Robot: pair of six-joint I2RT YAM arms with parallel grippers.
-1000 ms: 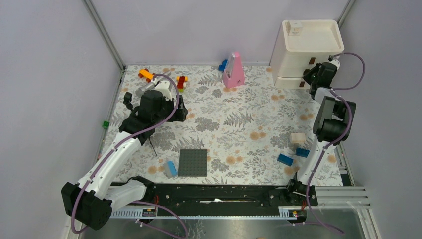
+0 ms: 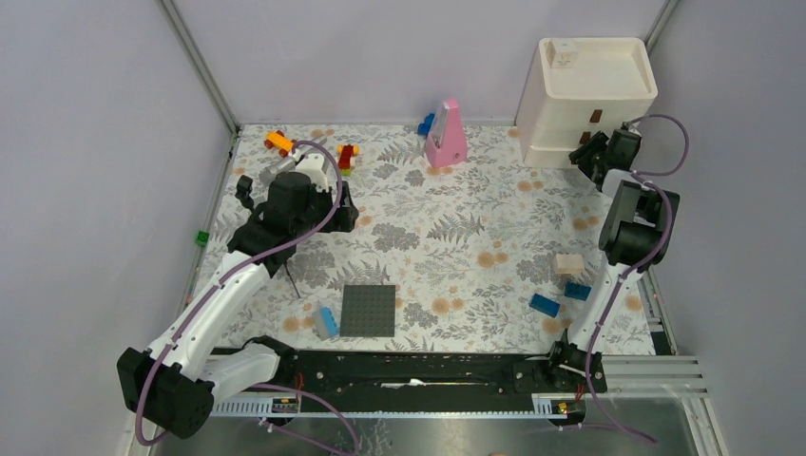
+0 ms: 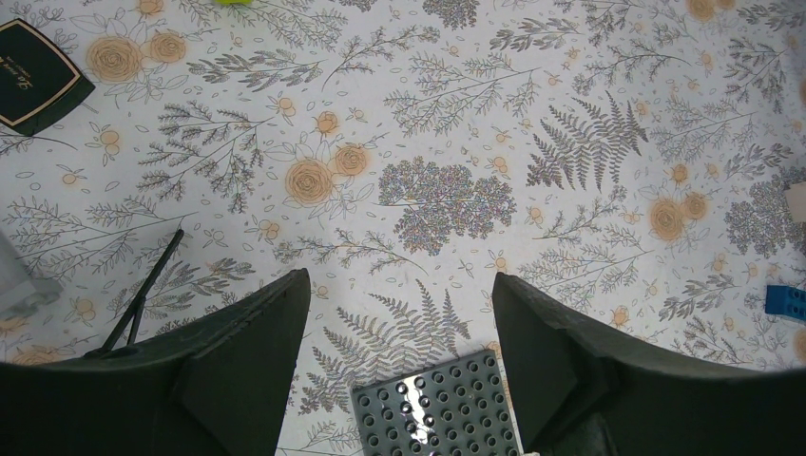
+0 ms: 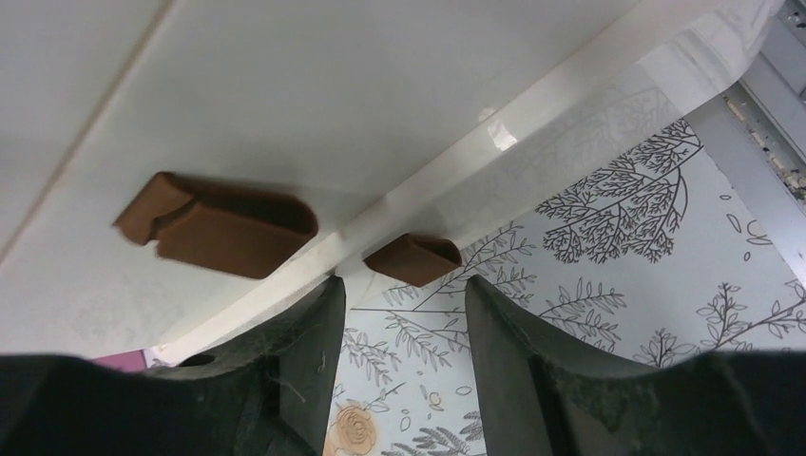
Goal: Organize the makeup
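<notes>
A white drawer cabinet [image 2: 561, 114] with brown pulls stands at the back right, a small white box [image 2: 564, 52] on top. My right gripper is open at its front, near the lowest brown pull [image 4: 413, 259]; another pull [image 4: 228, 233] is higher on the face. My left gripper hangs over the table's left part, fingers apart with nothing between them. Below it in the left wrist view are a dark compact-like case [image 3: 38, 74] and a thin dark stick [image 3: 152, 273].
A pink wedge-shaped object [image 2: 447, 139] and toys [image 2: 279, 142] stand at the back. A baseplate [image 2: 368, 311], blue pieces [image 2: 544, 305] and a cream block [image 2: 568, 263] lie near the front. The middle is clear.
My right gripper has moved slightly down and left along the cabinet's front since a second ago. My left arm looks unchanged.
</notes>
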